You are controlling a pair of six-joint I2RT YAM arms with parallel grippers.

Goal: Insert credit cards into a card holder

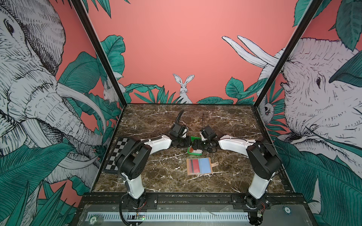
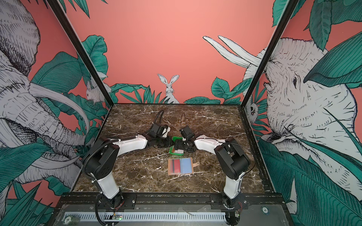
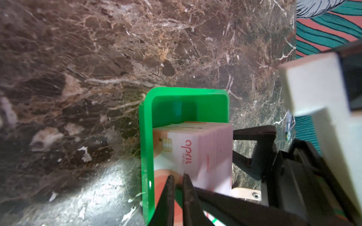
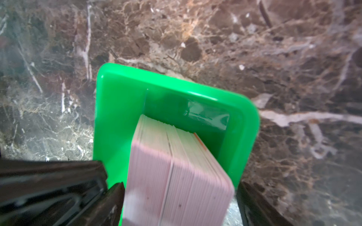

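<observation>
A green box in the middle of the table holds a stack of white cards, the front one printed "april" in the left wrist view. My left gripper is at the front of the stack, its fingertips low over the printed card; whether a card is between them is unclear. My right gripper is open around the stack, a finger to either side. In front of the box lies an open tan card holder [image 1: 187, 166] with red and blue sleeves [image 2: 185, 165].
A black-and-white checkered board [image 1: 113, 158] lies at the left edge. The back and front of the marble table [image 1: 226, 116] are mostly clear.
</observation>
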